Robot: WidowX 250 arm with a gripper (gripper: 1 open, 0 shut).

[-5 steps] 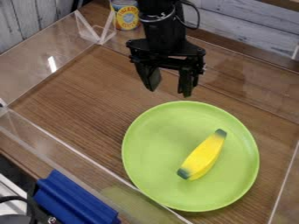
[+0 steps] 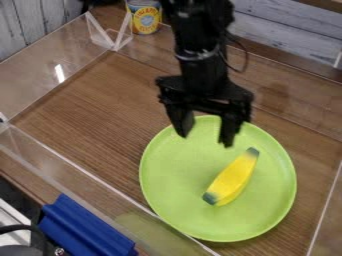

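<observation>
A black gripper (image 2: 203,118) hangs over the upper part of a green plate (image 2: 181,180), its two fingers apart and blurred, with nothing visible between them. A yellow toy banana (image 2: 233,176) with darker tips lies on the right half of the plate, below and right of the gripper.
A can (image 2: 144,18) stands at the back left beside a clear plastic edge. A blue object (image 2: 87,230) lies at the lower left outside the transparent wall. The wooden floor (image 2: 80,130) left of the plate is clear.
The gripper has moved down the view, toward the plate and the banana, and now covers part of the plate's upper edge. The banana has not moved.
</observation>
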